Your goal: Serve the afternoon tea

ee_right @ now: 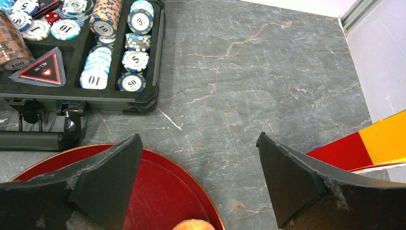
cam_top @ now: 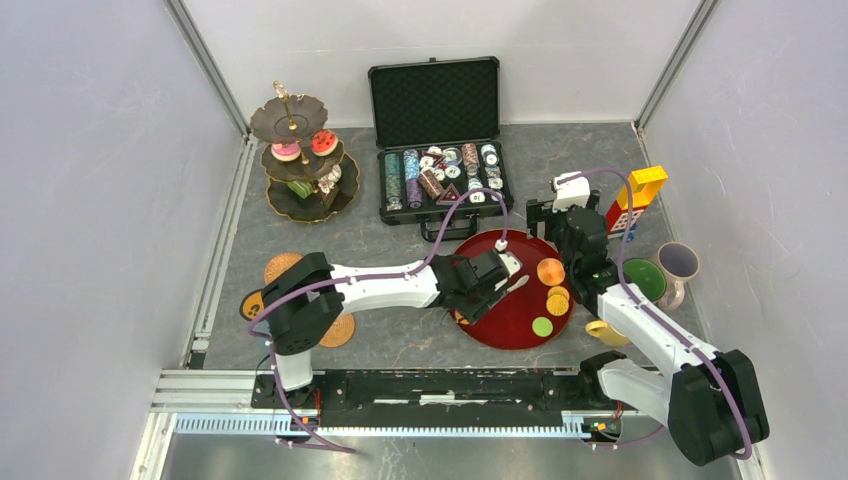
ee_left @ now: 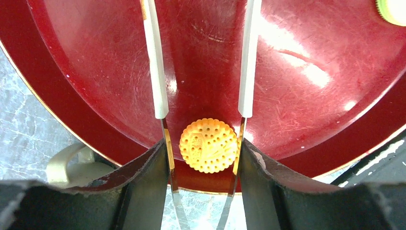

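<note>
My left gripper (cam_top: 484, 306) is over the left part of the red tray (cam_top: 500, 338), shut on silver tongs (ee_left: 171, 155) with white tips (ee_left: 248, 67). The tips stand apart with nothing between them. Beneath the tongs' arms, a round yellow biscuit (ee_left: 209, 145) lies near the tray's rim, in line with the gap. Farther right on the tray are an orange round cake (cam_top: 551, 271), yellow biscuits (cam_top: 558, 300) and a green disc (cam_top: 542, 326). My right gripper stands open and empty above the tray's upper right edge.
A tiered stand (cam_top: 312, 200) with cakes is at back left. An open poker case (cam_top: 390, 215) stands behind the tray. Mugs, one green (cam_top: 645, 279) and one yellow (cam_top: 607, 333), and a red-yellow box (cam_top: 640, 190) crowd the right. Round coasters (cam_top: 337, 331) lie left.
</note>
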